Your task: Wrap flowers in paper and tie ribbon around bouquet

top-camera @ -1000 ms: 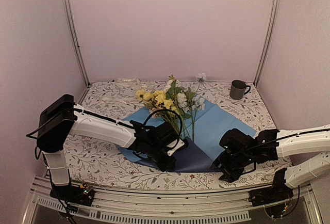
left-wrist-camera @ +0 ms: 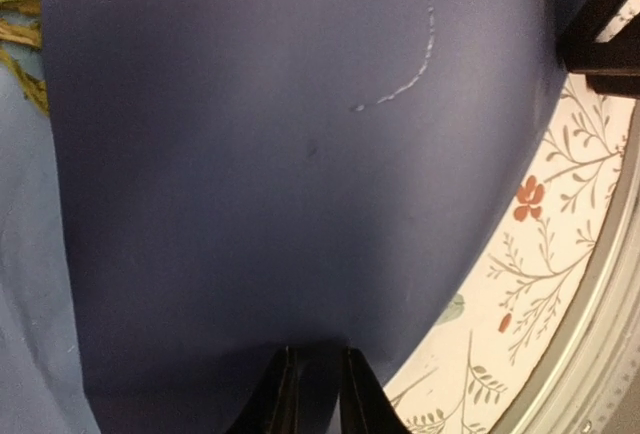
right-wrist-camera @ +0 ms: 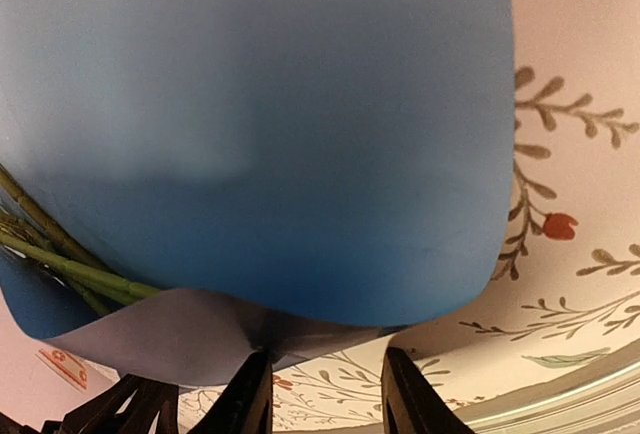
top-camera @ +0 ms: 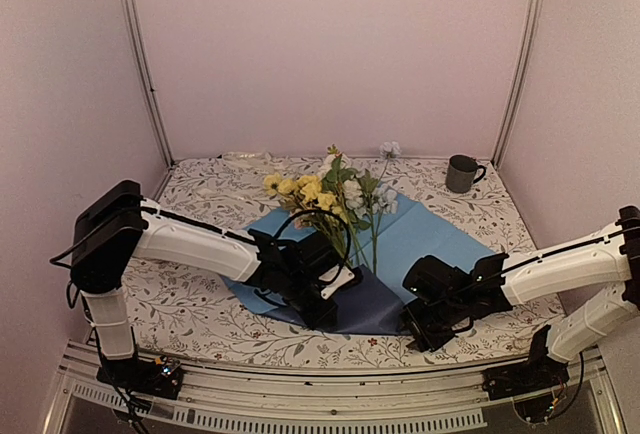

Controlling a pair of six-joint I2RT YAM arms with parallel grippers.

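A bouquet of yellow and white fake flowers [top-camera: 310, 190] lies on light blue wrapping paper [top-camera: 440, 239], heads toward the back. The paper's dark blue front part [top-camera: 372, 304] is folded up over the lower stems [right-wrist-camera: 95, 276]. My left gripper is at the front edge of that fold, fingertips apart, with dark paper showing behind and between them. At the fold's right end, my right gripper has its fingers well apart, the paper's edge just ahead of them. Whether either touches the paper is unclear.
A grey mug [top-camera: 463, 173] stands at the back right. Clear ribbon-like material [top-camera: 245, 160] lies at the back left. A metal rail [top-camera: 330, 379] runs along the table's front. Both grippers are close together, and the left arm covers part of the paper.
My right gripper has moved left along the front of the paper, toward the left gripper, and the paper's right part shifted slightly. The left arm looks almost still; the flowers stay put.
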